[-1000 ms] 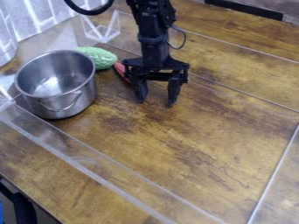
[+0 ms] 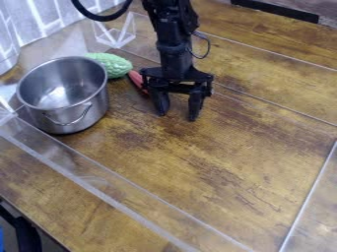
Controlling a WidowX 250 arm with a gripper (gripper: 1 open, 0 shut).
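Observation:
A black robot arm comes down from the top of the view, and its gripper (image 2: 176,100) is low over the wooden table (image 2: 231,177), its dark fingers reaching down near the surface. They are open and hold nothing. Just left of the gripper lies a red object (image 2: 137,82), partly hidden by it. A steel pot (image 2: 63,91) stands at the left, and a pale green item (image 2: 108,63) lies behind it, to the upper left of the gripper.
Clear plastic edging runs along the table's left and right sides. The table's middle, front and right are bare. A dark edge (image 2: 297,12) borders the back right.
The gripper has shifted very slightly; the pot, red object and green item have not visibly moved.

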